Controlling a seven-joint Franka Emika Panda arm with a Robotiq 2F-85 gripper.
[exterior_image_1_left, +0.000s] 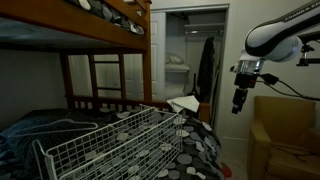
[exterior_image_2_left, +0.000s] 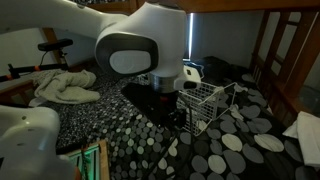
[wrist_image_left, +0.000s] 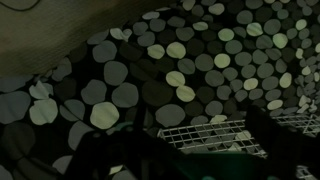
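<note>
A white wire basket (exterior_image_1_left: 120, 150) stands on the bed, whose cover is dark with grey dots. A light hanger-like wire shape (exterior_image_1_left: 62, 126) lies on dark cloth at the left. My gripper (exterior_image_1_left: 239, 103) hangs in the air, pointing down, to the right of the basket and apart from it. In the wrist view the dark fingers of the gripper stand apart at the lower edge, with the basket's wire mesh (wrist_image_left: 205, 134) showing beyond the gap. Nothing shows held between them, though the picture is dim.
A tan armchair (exterior_image_1_left: 285, 140) stands at the right, below the arm. Bunk-bed posts (exterior_image_1_left: 146, 55) and the upper bunk (exterior_image_1_left: 75, 25) rise behind and over the bed. A white folded item (exterior_image_1_left: 186, 103) sits at the basket's far end. Dotted cover (exterior_image_2_left: 235, 150) lies bare beside the basket.
</note>
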